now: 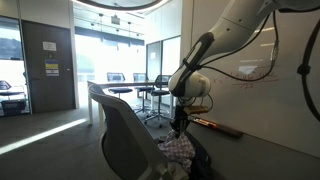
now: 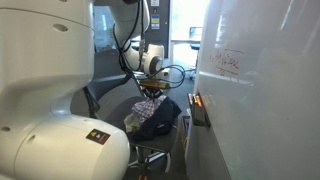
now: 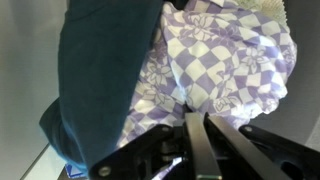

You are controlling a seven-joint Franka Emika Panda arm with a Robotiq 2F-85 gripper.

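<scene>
A purple-and-white checkered cloth with flower prints (image 3: 205,62) lies bunched in the wrist view. My gripper is shut on a fold of it, and the fingertips are partly hidden by the fabric. In the first exterior view the gripper (image 1: 180,130) points down at the cloth (image 1: 179,149), which rises towards it behind the chair back. From the other side, the cloth (image 2: 145,110) shows beneath the gripper (image 2: 153,94), lying against dark fabric.
Dark fabric (image 3: 95,75) lies beside the cloth. A grey chair back (image 1: 130,140) stands close in front. The whiteboard wall (image 1: 260,90) bounds one side, with a ledge (image 1: 218,127) near the arm. Other chairs stand farther back.
</scene>
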